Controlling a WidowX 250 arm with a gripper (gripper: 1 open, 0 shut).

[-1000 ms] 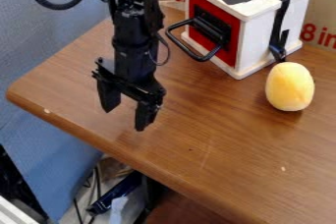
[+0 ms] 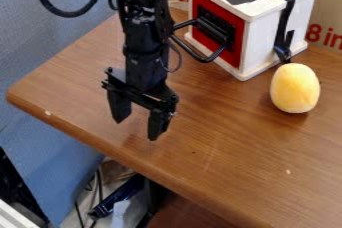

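My black gripper (image 2: 136, 118) hangs low over the left part of the wooden table, its two fingers apart with nothing visible between them. To its right and behind stands a white box with a red front (image 2: 221, 34), fitted with a black bar handle and a black strap. A pale yellow oval object (image 2: 294, 88), like a fruit, rests on the table at the right, in front of the box and apart from my gripper.
A cardboard box (image 2: 321, 37) is behind the white box. The table's left and near edge runs past my gripper, with blue fabric (image 2: 40, 72) and clutter below. The table's front right is clear.
My gripper has shifted slightly to the right over the last second. The box and the yellow object have not moved.
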